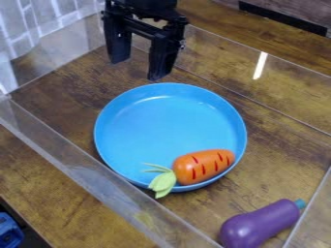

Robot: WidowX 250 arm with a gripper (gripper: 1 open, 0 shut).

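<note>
My dark gripper (139,58) hangs at the top of the camera view, above and behind the blue plate, its two fingers spread apart with nothing visible between them. An orange toy carrot (203,167) with pale green leaves lies in the front right of the blue plate (162,126), its leaves over the rim. A purple toy eggplant (258,224) lies at the lower right, outside the plate.
Clear plastic walls (77,189) run along the sides of the wooden surface (272,116). A blue object (8,232) shows at the lower left corner. The wood to the left and right of the plate is free.
</note>
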